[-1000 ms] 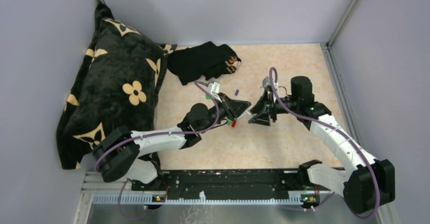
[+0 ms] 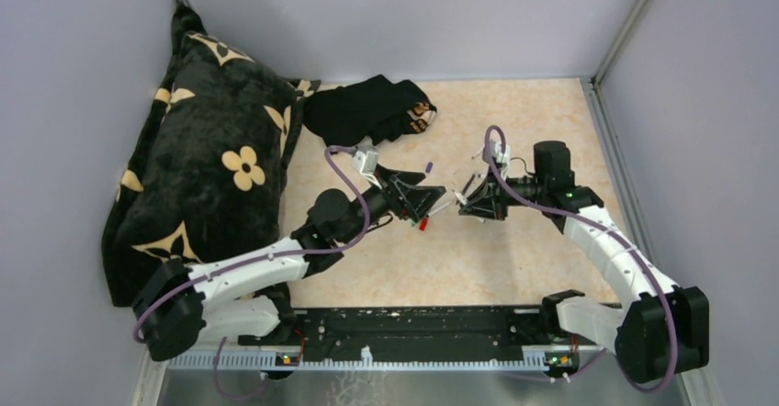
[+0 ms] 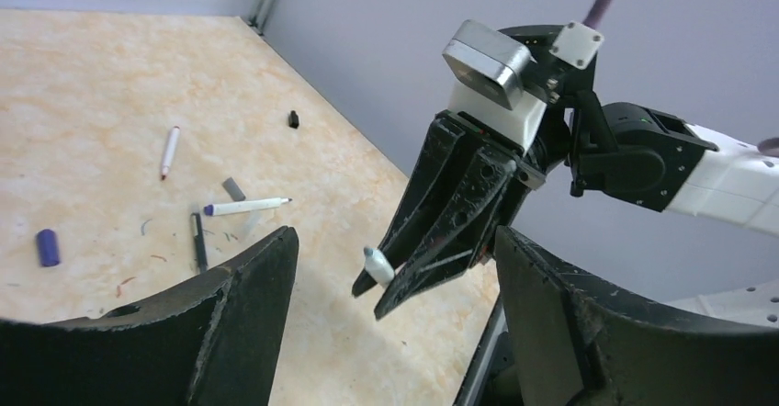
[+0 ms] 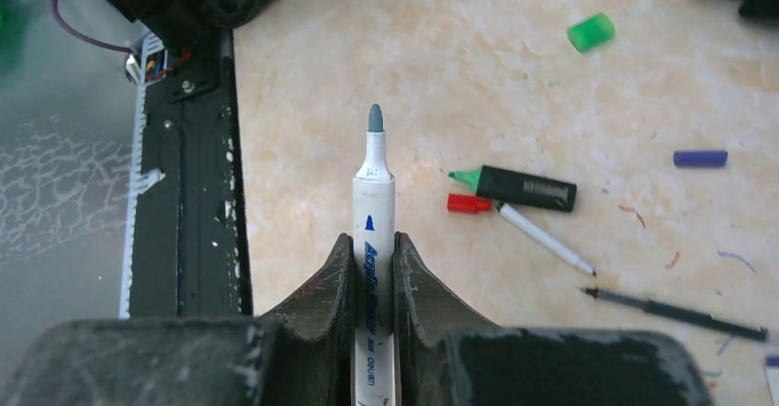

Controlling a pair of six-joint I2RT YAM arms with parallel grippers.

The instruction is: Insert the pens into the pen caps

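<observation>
My right gripper is shut on a white marker, whose uncapped grey-blue tip stands clear of the fingers in the right wrist view. The left wrist view shows one end of that marker jutting from the right fingers. Opposite, my left gripper is open with nothing between its wide-spread fingers. On the table lie a red cap, a green cap and a purple cap. An uncapped green-tipped black marker rests close beside the red cap.
Several loose pens lie around, among them a slim white pen, a black pen and a white pen with a purple end. A black cloth is bunched at the back. The table's front is clear.
The grippers were close together, tips nearly touching, and now stand apart. My left gripper has moved left and opened; the right has moved slightly right, with the white marker it has just taken from the left.
</observation>
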